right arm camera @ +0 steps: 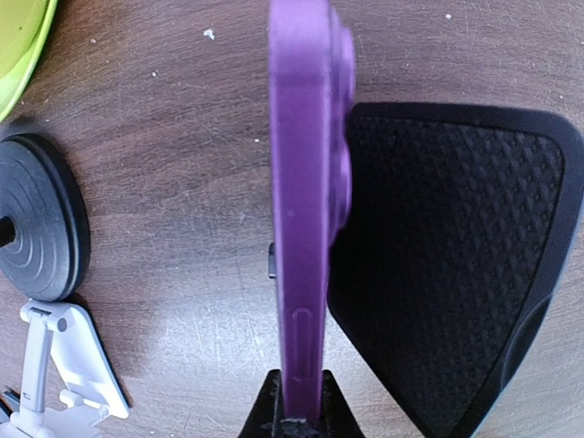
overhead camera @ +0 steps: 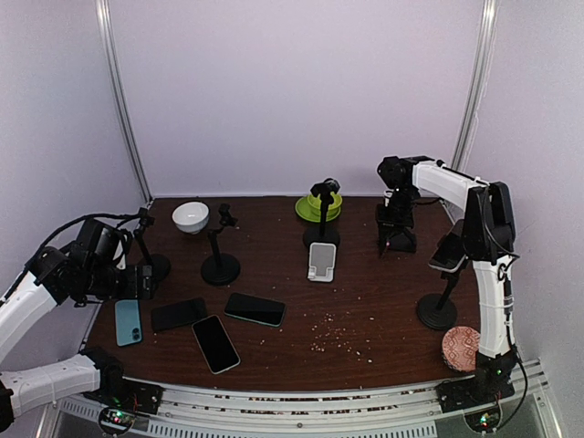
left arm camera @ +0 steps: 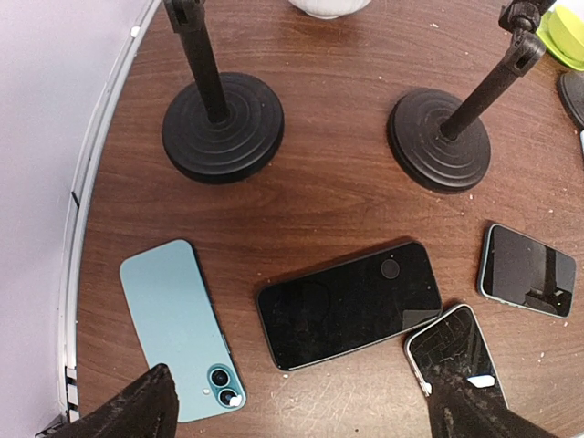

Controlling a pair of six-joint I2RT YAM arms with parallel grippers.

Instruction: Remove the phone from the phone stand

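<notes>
In the right wrist view a purple phone (right arm camera: 303, 210) stands edge-on to the camera, its camera bumps facing right. My right gripper is shut on the phone's lower edge. Just right of it is the black phone stand (right arm camera: 447, 246), its textured rest partly hidden behind the phone; whether the two touch cannot be told. From above, the right gripper covers part of that stand. My left gripper is open, with nothing gripped, over the left side of the table.
A blue phone (left arm camera: 178, 319) and several dark phones lie at the left front. Black stands (overhead camera: 220, 266) rise around the table, and a white phone stand (overhead camera: 321, 262) sits centrally. Behind it is a green bowl (overhead camera: 327, 202). Scattered crumbs mark the otherwise clear front middle.
</notes>
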